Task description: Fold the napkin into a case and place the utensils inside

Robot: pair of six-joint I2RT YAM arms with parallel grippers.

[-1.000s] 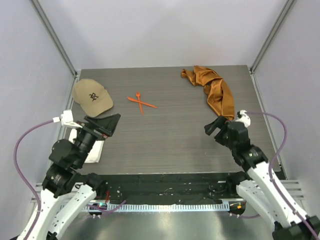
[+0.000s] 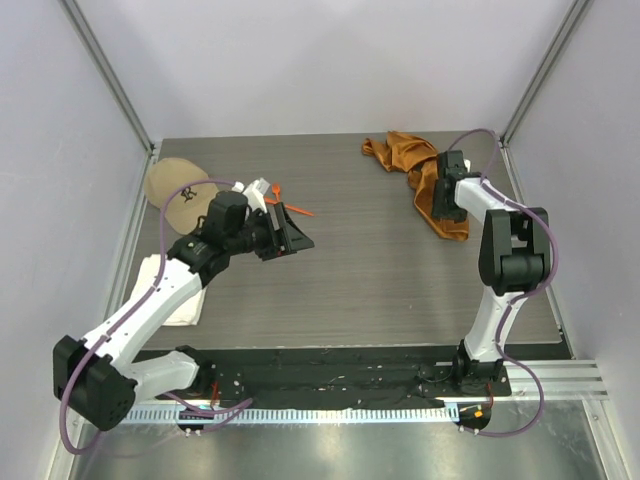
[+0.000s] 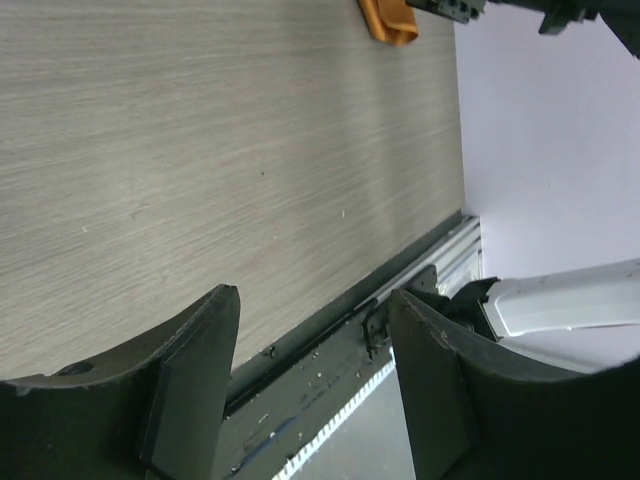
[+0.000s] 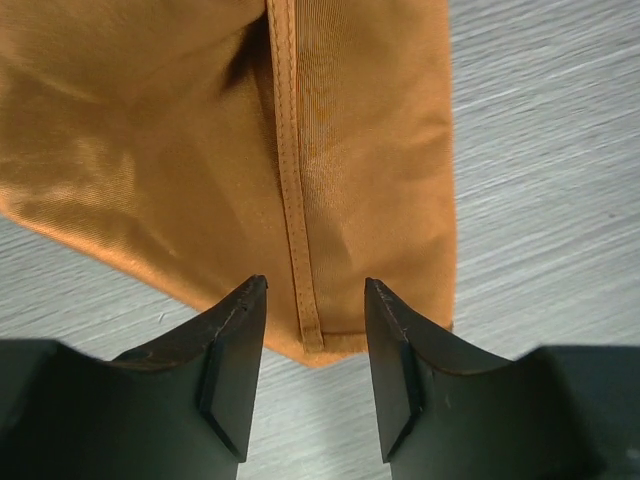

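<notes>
The orange napkin [image 2: 405, 150] lies crumpled at the back right; in the right wrist view its hemmed fabric [image 4: 370, 170] fills much of the frame. My right gripper is over it, open, with fabric below between its fingers. My left gripper [image 2: 290, 235] hangs over the left middle, open and empty; in the left wrist view bare table shows beyond its fingers. Orange utensils [image 2: 298, 210] lie crossed at the back left, partly hidden by the left arm.
A tan cap [image 2: 165, 180] lies at the back left, and a folded white cloth [image 2: 185, 310] at the front left. The table's centre [image 2: 350, 270] is bare. Walls stand at both sides and the back.
My right gripper has moved back and over the napkin. My left gripper has moved right, towards the table's middle. The napkin and utensils look unchanged.
</notes>
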